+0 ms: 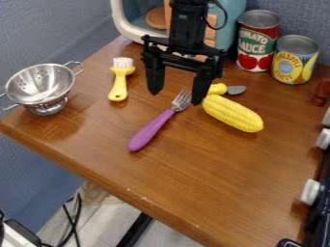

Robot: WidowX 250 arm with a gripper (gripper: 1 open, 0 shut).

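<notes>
The black gripper (177,85) hangs over the back middle of the wooden table, its two fingers apart with nothing seen between them. Below it lies a fork with a purple handle (152,128). A yellow-handled brush (120,80) is to its left. Right of the fork are a yellow corn cob (233,113) and a yellow-handled tool (219,90), partly behind the gripper.
A metal colander (41,84) sits at the left edge. A tomato can (256,48) and a yellow can (294,62) stand at the back right, beside a teal box (129,19). White appliance knobs line the right edge. The front table is clear.
</notes>
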